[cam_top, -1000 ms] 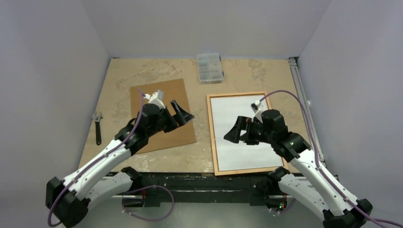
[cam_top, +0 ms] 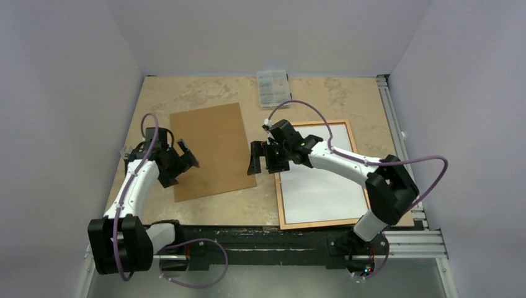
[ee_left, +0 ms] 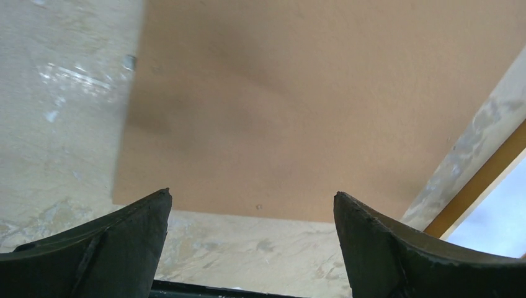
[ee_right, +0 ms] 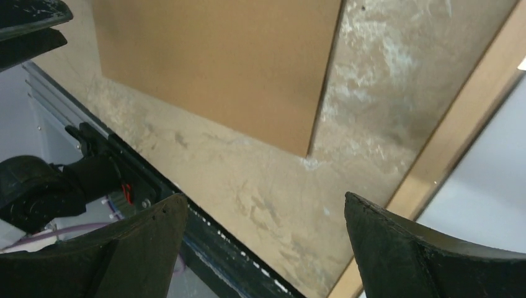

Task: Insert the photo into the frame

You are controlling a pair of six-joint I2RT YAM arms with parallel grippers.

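A flat brown board (cam_top: 214, 139) lies on the left half of the table, slightly turned. To its right is the wooden frame (cam_top: 280, 208) with a white surface (cam_top: 316, 202) inside it; I cannot tell which piece is the photo. My left gripper (cam_top: 182, 169) is over the board's left side, its fingers open and empty; in the left wrist view the board (ee_left: 279, 124) stretches out past its fingers. Between the board's right edge and the frame, my right gripper (cam_top: 265, 166) hovers with its fingers apart, nothing between them. The board's near right corner (ee_right: 298, 133) shows in the right wrist view.
A clear plastic box (cam_top: 273, 88) sits at the back edge. The left arm covers most of the wrench by the left edge. A narrow strip of bare table (cam_top: 263, 198) separates board and frame. A dark rail (cam_top: 260, 245) runs along the front.
My left gripper has moved left across the board to its left side. The right gripper has come left from above the frame towards the board. Board and frame have not moved.
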